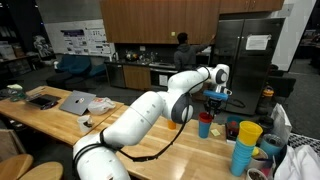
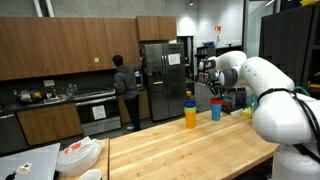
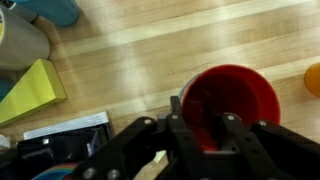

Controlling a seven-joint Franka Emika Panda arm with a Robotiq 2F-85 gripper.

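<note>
A red cup stands below my gripper in the wrist view, its mouth facing the camera. The dark fingers overlap the near left part of its rim; whether they touch it cannot be made out. From the side, the red cup sits on top of or inside a blue cup, with my gripper right at its top. Exterior view 2 has the same red cup over blue, at the table's far right. How far apart the fingers stand is hard to see.
A yellow cup with blue at its top is left of the red one in exterior view 2. Stacked yellow and blue cups crowd the right in exterior view 1. A yellow block lies left in the wrist view. Bare wood spreads leftward.
</note>
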